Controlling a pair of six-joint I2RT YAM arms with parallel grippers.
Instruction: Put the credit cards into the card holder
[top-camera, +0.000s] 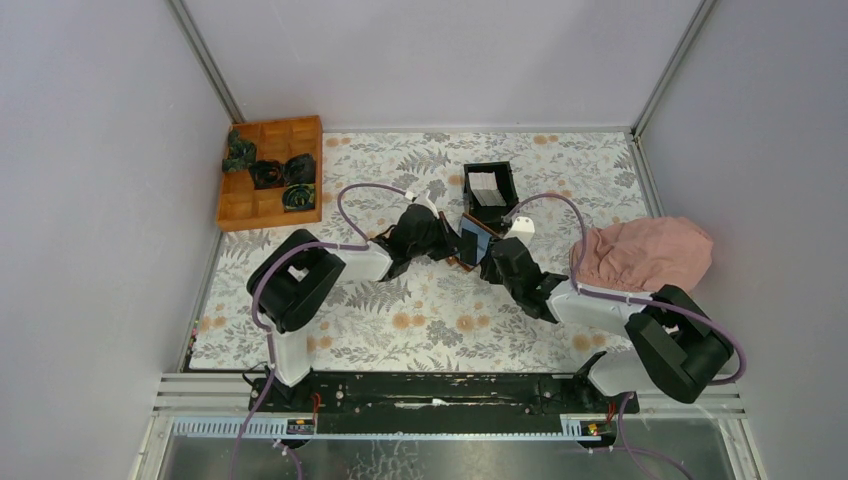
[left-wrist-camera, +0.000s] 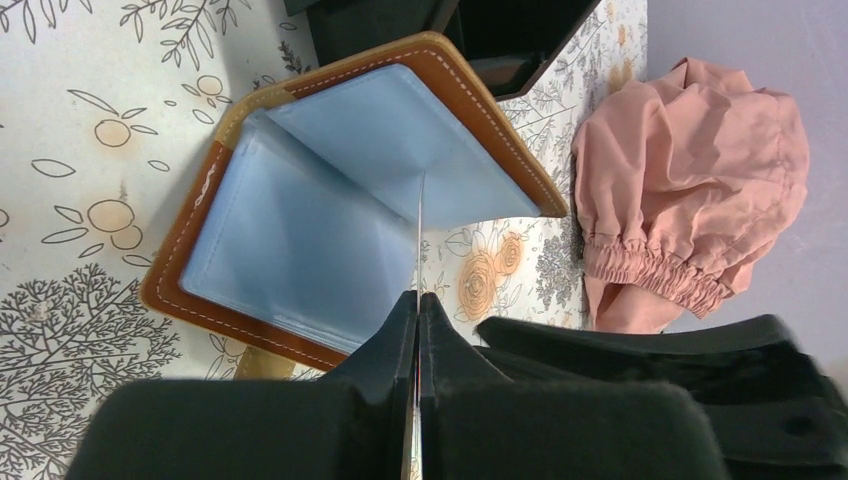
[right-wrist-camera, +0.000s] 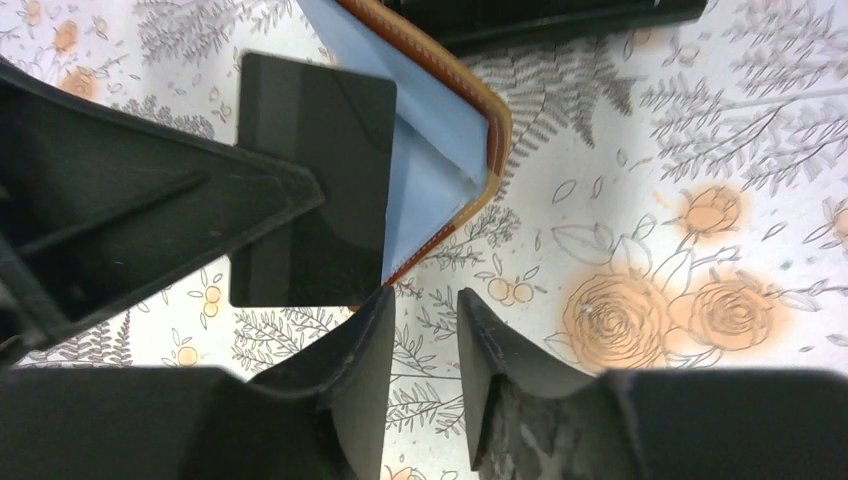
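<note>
The card holder (top-camera: 479, 230), brown leather with pale blue lining, lies open at the table's middle. In the left wrist view its blue pocket (left-wrist-camera: 300, 250) fills the centre. My left gripper is shut just over it, a thin pale edge running up from the fingertips, too slim to identify. A dark card-shaped rectangle (right-wrist-camera: 310, 250) stands over the holder in the right wrist view, at the left gripper's fingers. My right gripper is part open beside the holder, nothing seen between its fingers.
A black box (top-camera: 505, 210) with white cards stands just behind the holder. A pink cloth bag (top-camera: 645, 255) lies at the right, a wooden tray (top-camera: 240, 205) at the back left. The front of the table is clear.
</note>
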